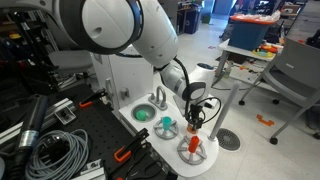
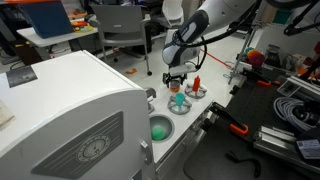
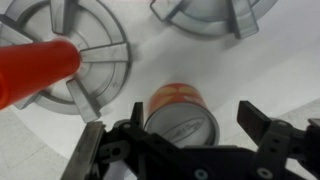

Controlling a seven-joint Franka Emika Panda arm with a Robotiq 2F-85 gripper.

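Note:
An orange can with a silver lid (image 3: 182,118) stands upright on the white surface in the wrist view. My gripper is open above it, one finger on either side, with the can's top lying between the fingers in that view. Whether the fingers have reached down to the can's sides is hard to tell. From the second exterior view, the can (image 2: 173,86) appears just under the gripper. A red bottle with a pointed top rests on a grey burner (image 1: 186,154) close by.
On another burner sits a teal cup (image 1: 166,122). Towards the cabinet is a round sink (image 2: 160,121) with a green item (image 2: 158,132) in it, beside a faucet (image 2: 145,150). The white counter's curved edge lies near the can.

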